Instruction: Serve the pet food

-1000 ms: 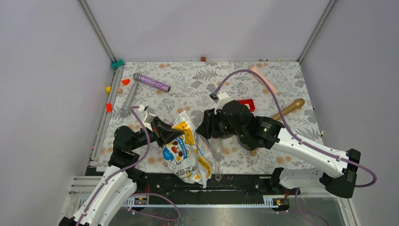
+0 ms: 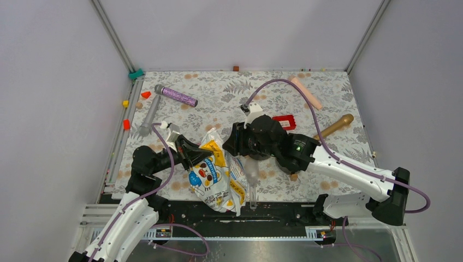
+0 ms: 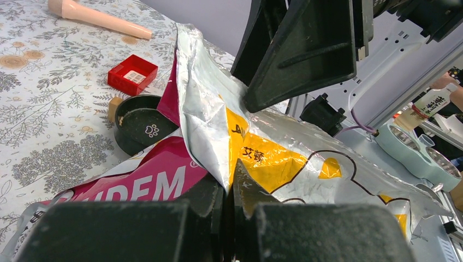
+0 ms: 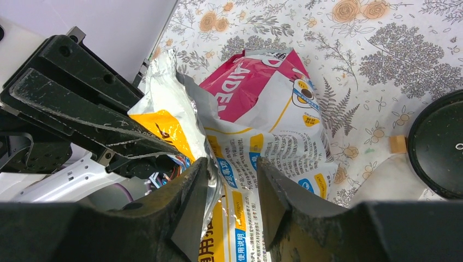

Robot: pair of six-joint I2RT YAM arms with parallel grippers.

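The pet food bag (image 2: 213, 180), white, yellow and magenta, hangs at the front middle. My left gripper is shut on its upper edge. My right gripper is at the bag's crumpled silver top, part open, with bag film between or behind its fingers; whether it grips is unclear. The black bowl with a paw print (image 3: 147, 131) lies on the table to the right of the bag, partly hidden under the right arm in the top view.
A red tray (image 2: 284, 121), pink club (image 2: 306, 93), gold club (image 2: 336, 126) and purple cylinder (image 2: 177, 96) lie on the floral table. A clear scoop (image 2: 252, 185) lies beside the bag. The back middle is clear.
My right gripper has moved slightly back and left toward the bag's top over the last second. The left gripper and bag are nearly unchanged.
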